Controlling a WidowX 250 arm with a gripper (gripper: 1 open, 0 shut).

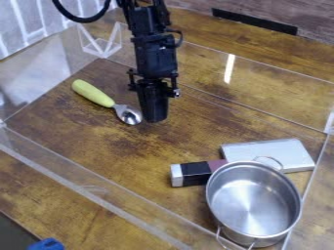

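Observation:
My black gripper [152, 109] is lowered near the wooden surface at the upper middle, shut, with nothing visible between its fingers. Just left of it lies a spoon [128, 115] with a pale yellow-green handle [92, 93], its metal head close to the fingertips; whether they touch is unclear.
At the lower right are a steel pot [252, 205] and a cleaver with a black and red handle [189, 175] and a silver rectangular blade [271, 151]. Clear barriers edge the work area. The middle of the surface [144, 156] is bare, and a blue object [46, 244] sits at the bottom left.

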